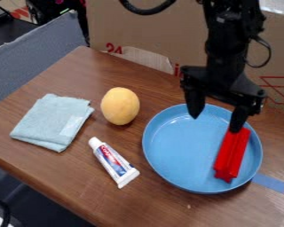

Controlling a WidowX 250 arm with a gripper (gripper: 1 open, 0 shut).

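Note:
My black gripper point(215, 114) is open above the blue plate point(173, 149), its two fingers apart at the plate's back part. A red bar-shaped object point(231, 155) lies on the right side of the plate, its upper end just under the right finger; whether they touch I cannot tell. A toothpaste tube point(114, 162) lies left of the plate, a yellow oval object point(120, 105) sits behind it, and a folded pale blue cloth point(51, 120) lies at the left.
A cardboard box point(138, 31) stands behind the wooden table point(74, 186). Blue tape point(268, 184) is at the plate's lower right. The table's left edge borders a grey surface. Bare wood shows at the back left and front.

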